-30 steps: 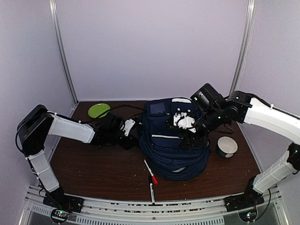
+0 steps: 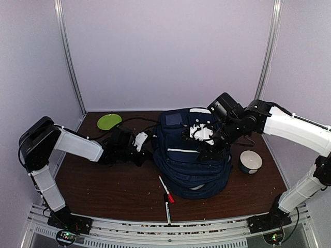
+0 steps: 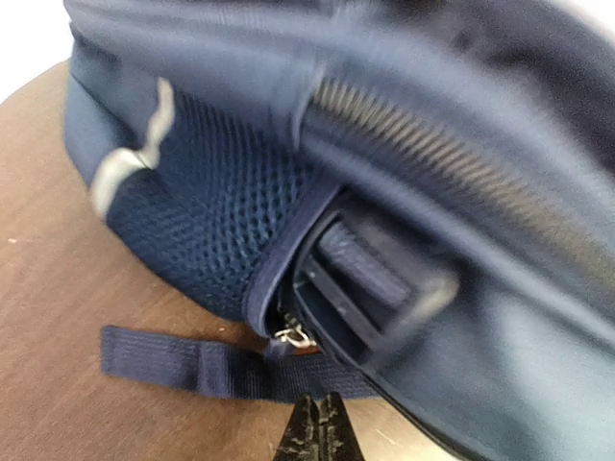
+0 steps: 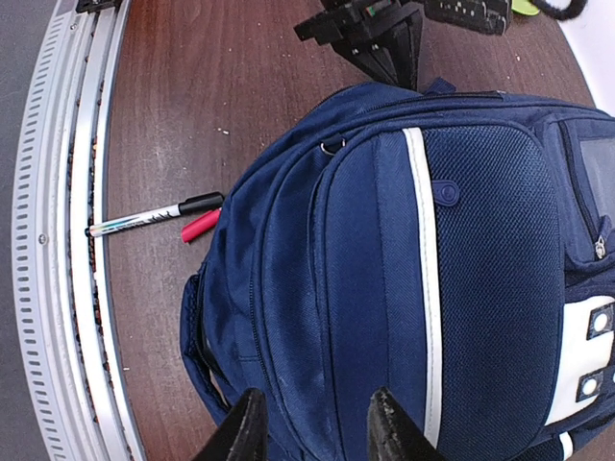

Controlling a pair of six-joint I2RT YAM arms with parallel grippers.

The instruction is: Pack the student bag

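Note:
The dark blue backpack (image 2: pixel 194 178) lies on the table between my arms. At its left side, my left gripper is shut with its fingertips together and nothing between them. The metal zipper pull (image 3: pixel 296 336) hangs beside the mesh pocket and the black buckle, just above those fingertips in the left wrist view and outside them. Above the front of the bag my right gripper stands open, its fingers apart and empty. A red-capped marker (image 4: pixel 201 224) and a black-capped marker (image 4: pixel 154 218) lie by the bag's lower edge.
A green plate (image 2: pixel 109 122) rests at the back left, and a white bowl (image 2: pixel 251 161) stands right of the bag. A loose strap (image 3: pixel 202 363) lies under the bag's side. The front left of the table (image 2: pixel 111 191) is bare.
My left gripper's fingers closed without catching the metal zipper pull beside the mesh pocket. The left gripper has drawn back slightly left.

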